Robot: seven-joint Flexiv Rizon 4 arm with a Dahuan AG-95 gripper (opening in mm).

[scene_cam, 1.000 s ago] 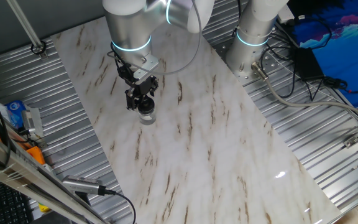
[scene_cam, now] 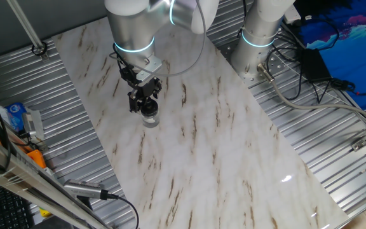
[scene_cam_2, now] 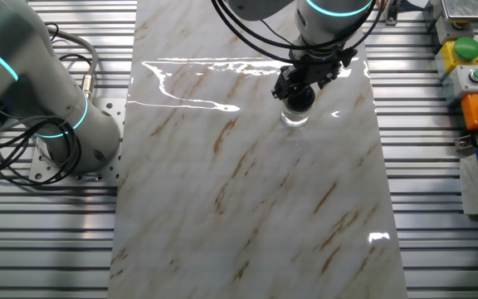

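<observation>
A small clear jar with a black lid stands upright, or nearly so, at the left side of the marbled board. Over its top is my black gripper, pointing down. In the second exterior view the same jar shows below the gripper, toward the board's right edge. The fingers sit close around the dark lid, black against black, so whether they press on it cannot be told. Whether the jar's base touches the board is also unclear.
The rest of the board is bare. A robot arm base stands beside the board with looped cables. A grey cylindrical device with a black cable lies beyond the board's left edge. Button boxes line the far right.
</observation>
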